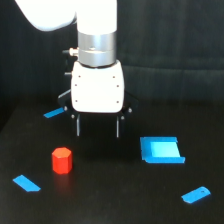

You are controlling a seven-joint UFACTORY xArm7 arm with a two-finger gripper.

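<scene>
A small red block rests on the dark table at the front left. Above and behind it, to its right, hangs my gripper. Its two thin fingers stand wide apart with only dark background between them, so it is open. To the right lies a blue-bordered square with a pale centre, and nothing sits on it.
Blue tape strips mark the table at the front left, the front right and the back left. Bare dark table separates the block from the square. A black curtain hangs behind.
</scene>
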